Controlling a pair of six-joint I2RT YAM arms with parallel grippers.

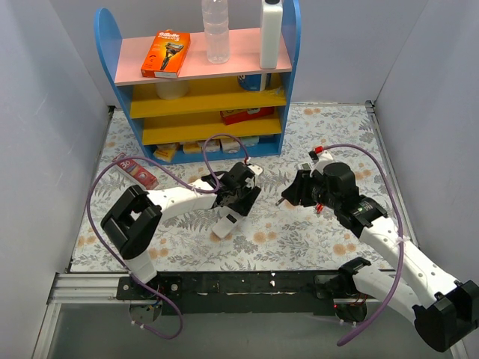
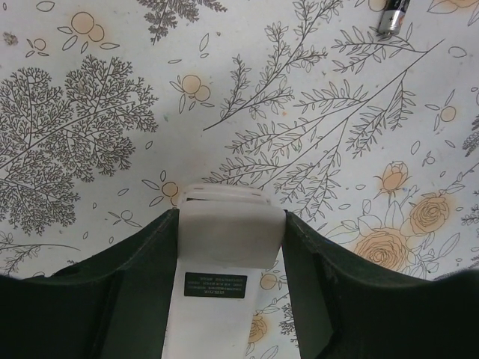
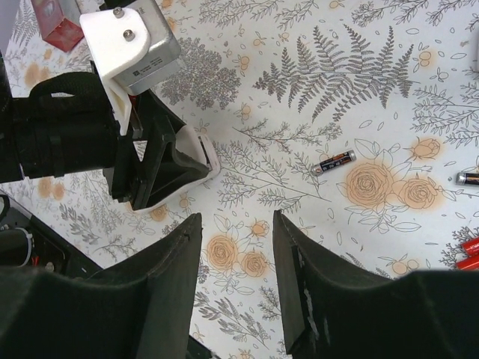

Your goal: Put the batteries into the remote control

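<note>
The white remote, with its black label, lies on the patterned table below my left gripper. That gripper is shut on a smooth white piece, probably the battery cover, over the remote's far part; whether the two touch I cannot tell. In the top view the left gripper hides that end of the remote. My right gripper is open over bare table, nothing between its fingers. A dark battery lies in front of it, and a second battery lies farther right.
Red batteries lie at the right edge of the right wrist view. A red box rests on the table at the left. At the back stands a blue shelf with yellow boards. Table between the arms is mostly free.
</note>
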